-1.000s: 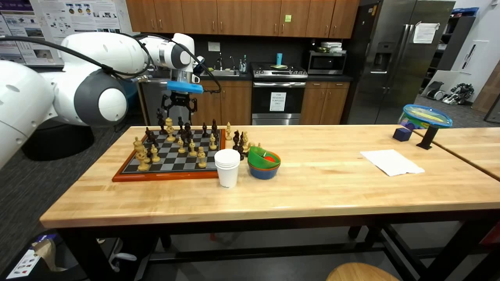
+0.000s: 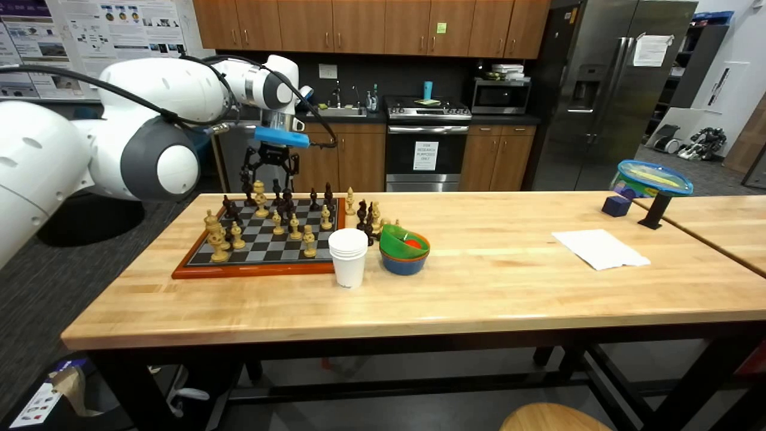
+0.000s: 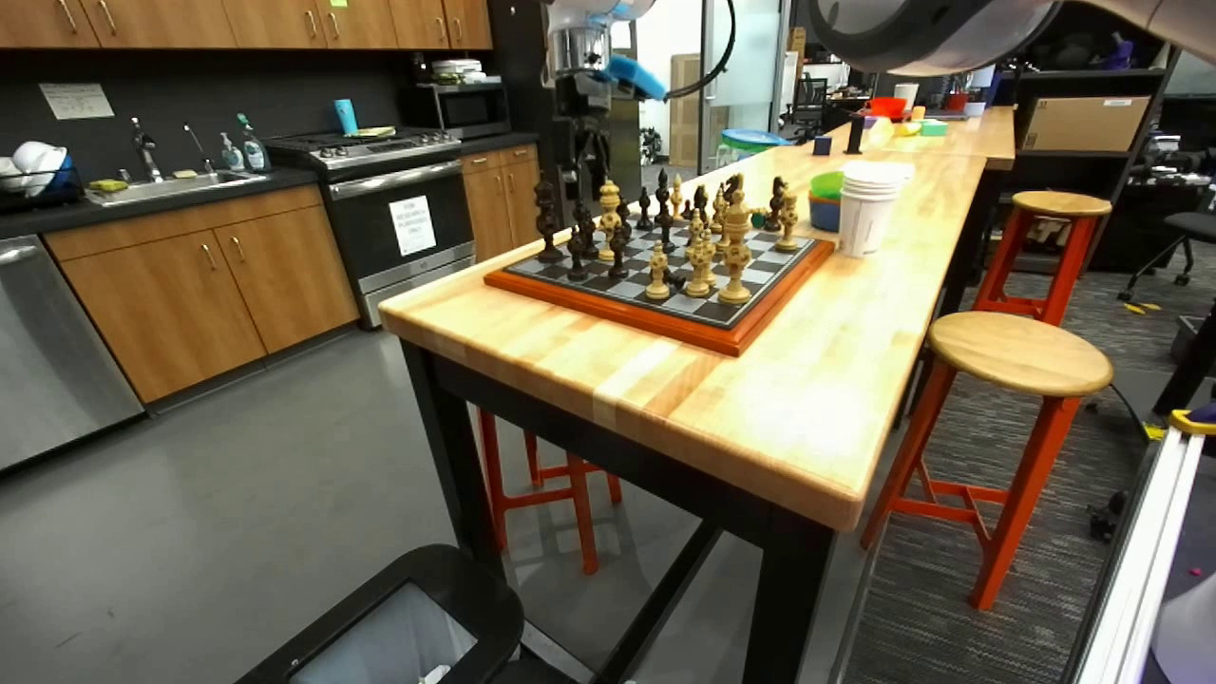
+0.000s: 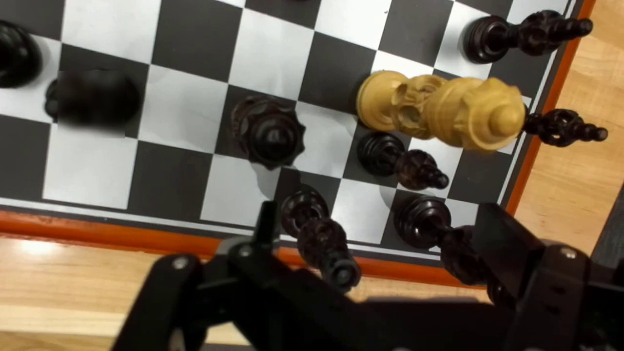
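In the wrist view my gripper is open above the near edge of the chessboard (image 4: 175, 44). A tall dark chess piece (image 4: 321, 234) stands in the space between the fingers, closer to the left one. Another dark piece (image 4: 422, 222) is partly covered by the right finger (image 4: 507, 248). I cannot tell whether either is touched. Farther in stand a dark crowned piece (image 4: 272, 137), a small dark piece (image 4: 403, 161) and a tall light piece (image 4: 433, 108). From exterior view 1, the gripper (image 2: 273, 164) hangs over the board's back left part.
White stacked cups (image 2: 349, 258) stand at the board's front right corner, beside a blue bowl (image 2: 403, 266) with a green one (image 2: 397, 243). Several chess pieces stand off the board's right side. The table's middle is clear, with a white sheet (image 2: 599, 249) farther right.
The arm has come down a little, bringing the open gripper slightly lower and a touch left at the back of the board. The chess pieces look unmoved.
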